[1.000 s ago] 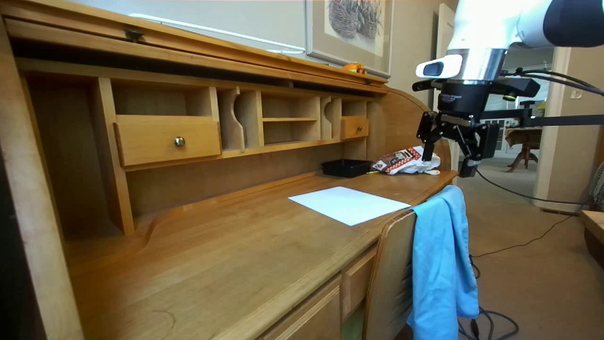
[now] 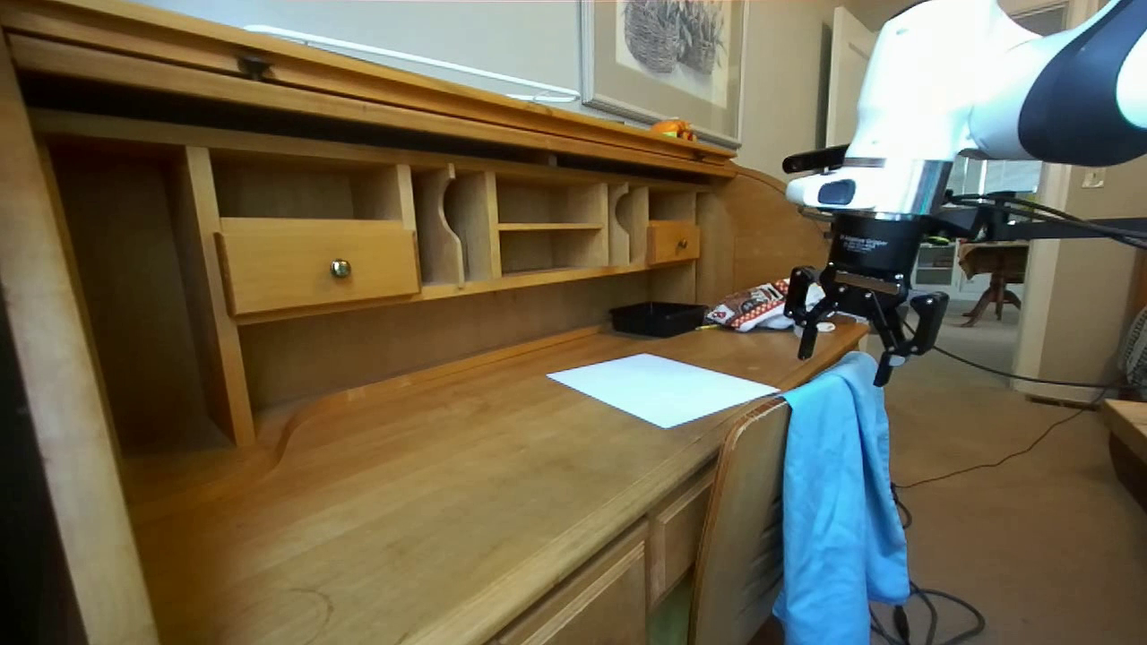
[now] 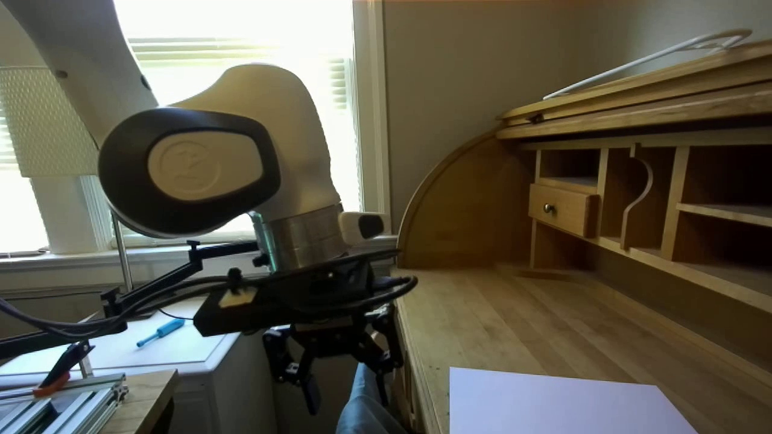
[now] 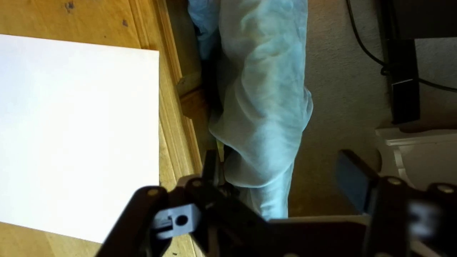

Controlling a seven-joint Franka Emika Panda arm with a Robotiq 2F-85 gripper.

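Observation:
A light blue cloth hangs over the back of a wooden chair at the desk's front edge. Directly over its top, my gripper points downward with its fingers spread. In the wrist view the cloth runs lengthwise between the two fingertips, with nothing gripped. The left finger is close to the desk edge in that view, while the right finger is over the floor side. Exterior view 2 shows the gripper low beside the desk, above the cloth. Whether a finger touches the cloth cannot be told.
On the desk lies a white sheet, left of the cloth. Farther back are a black tray and a red-and-white bag. The near desktop is bare. A side table with a blue screwdriver stands near the window.
The arm has come down and tilted, bringing the gripper closer to the top of the cloth. Its fingers remain apart. The cloth, chair and sheet look unmoved.

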